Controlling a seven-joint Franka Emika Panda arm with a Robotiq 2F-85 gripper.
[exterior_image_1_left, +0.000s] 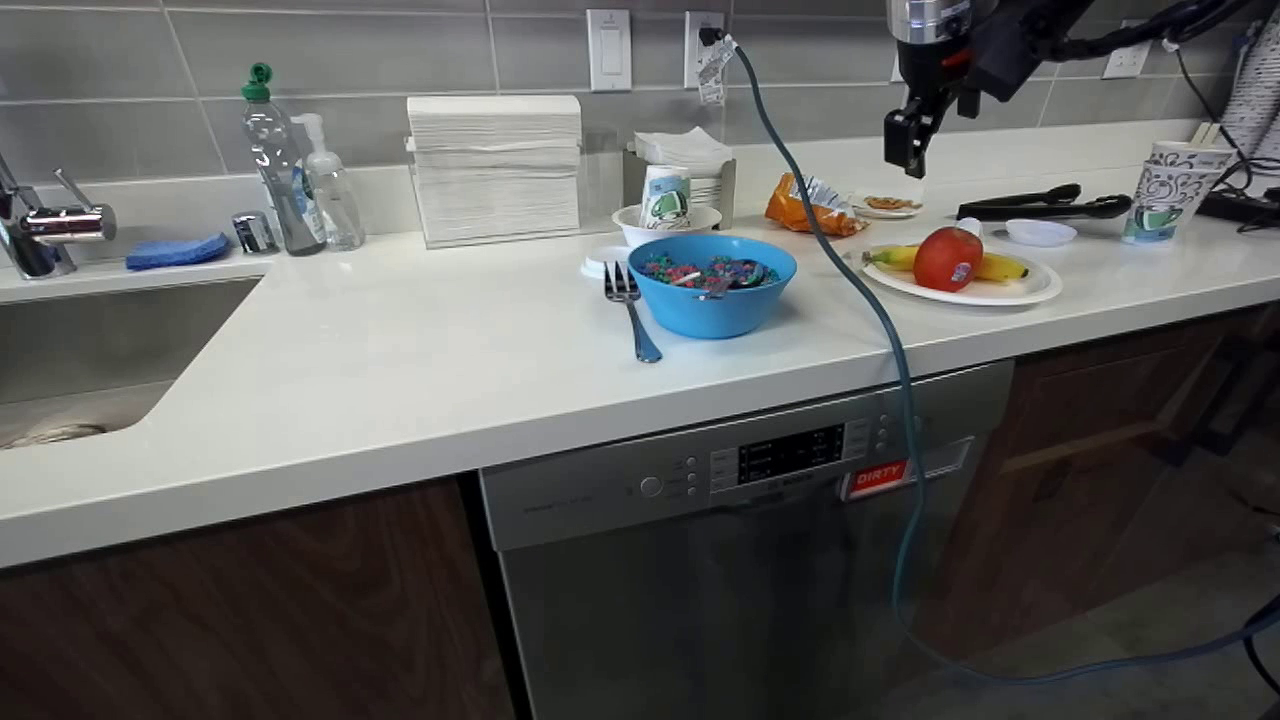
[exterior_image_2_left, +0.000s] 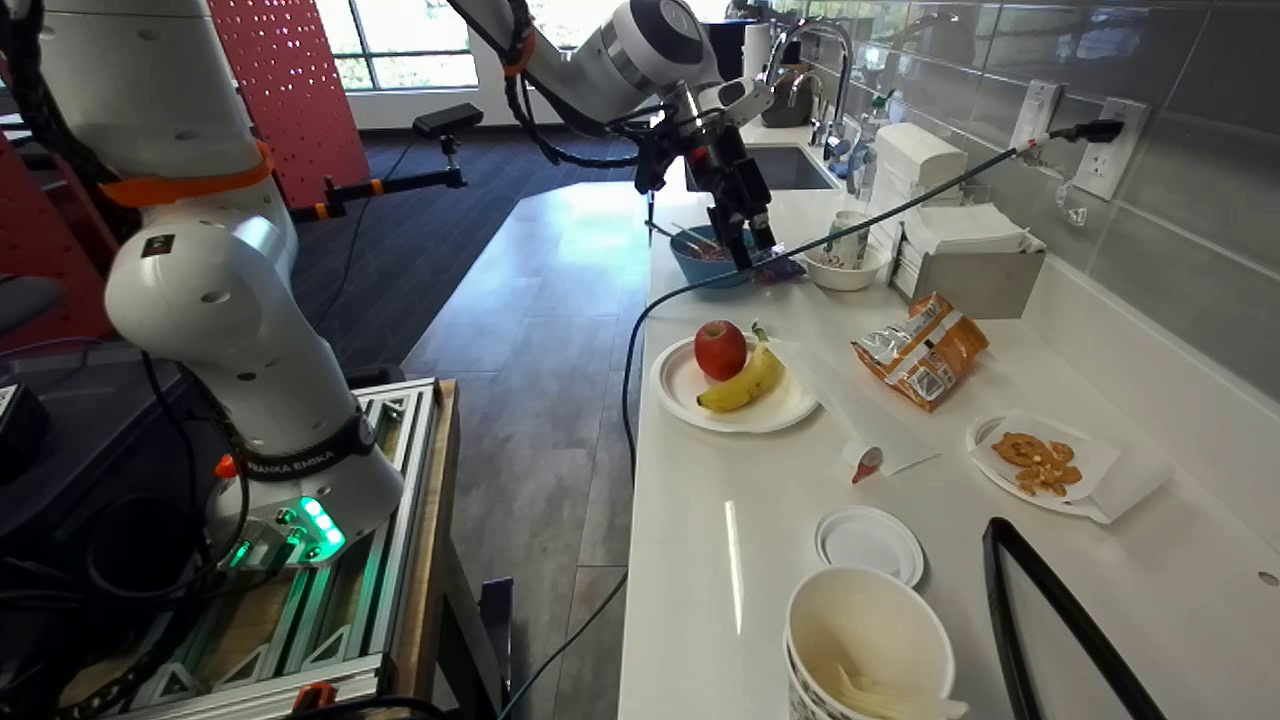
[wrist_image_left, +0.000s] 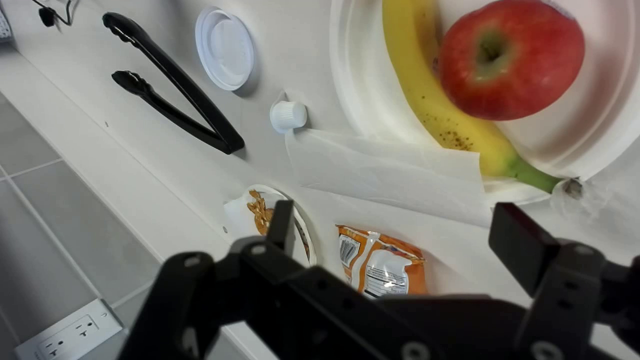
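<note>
High over the counter, my gripper stands open with its two black fingers wide apart and nothing held between them. Below it in the wrist view lie an orange snack bag and a strip of thin white paper. A red apple rests against a yellow banana on a white plate. Beyond one finger is a small plate with brown snacks, partly hidden by that finger. Exterior view 1 shows the gripper clear of everything on the counter.
Black tongs, a white lid and a paper cup stand along the counter. A blue bowl of small colourful pieces sits beside a fork. A blue cable hangs across the counter. Free room lies near the sink.
</note>
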